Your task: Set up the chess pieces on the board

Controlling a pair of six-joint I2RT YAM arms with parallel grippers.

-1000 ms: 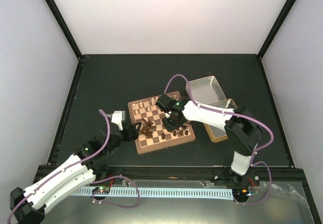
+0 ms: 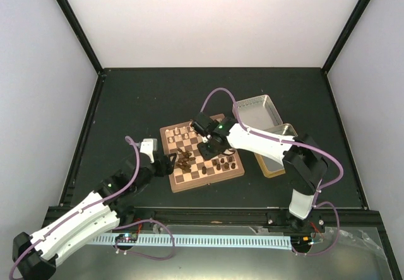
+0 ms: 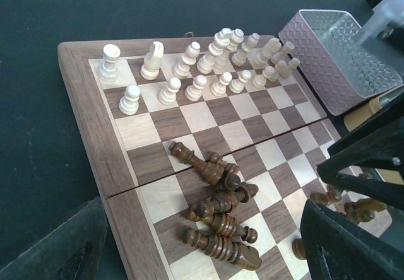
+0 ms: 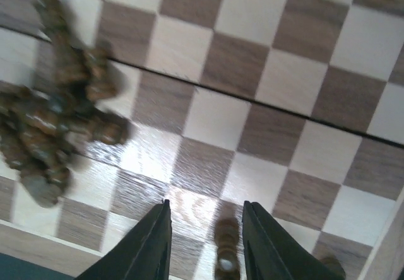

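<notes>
The wooden chessboard (image 2: 183,182) carries white pieces (image 3: 170,91) standing in rows along its far half. A pile of dark pieces (image 3: 221,226) lies on its near left, with several other dark pieces standing at the near right. My left gripper (image 2: 170,164) stands open at the board's left edge, nothing between its fingers. My right gripper hangs over the board with its fingers apart; a dark piece (image 4: 226,255) stands below, near the gap between them, and I cannot tell that it is held.
Two trays, a silver one (image 2: 255,106) and a gold-rimmed one (image 2: 271,173), sit right of the board, partly under the right arm. The dark table is clear at the left and back.
The right arm's wrist has shifted slightly up and left over the board, uncovering more of the dark pieces at the near right. The left arm has not moved.
</notes>
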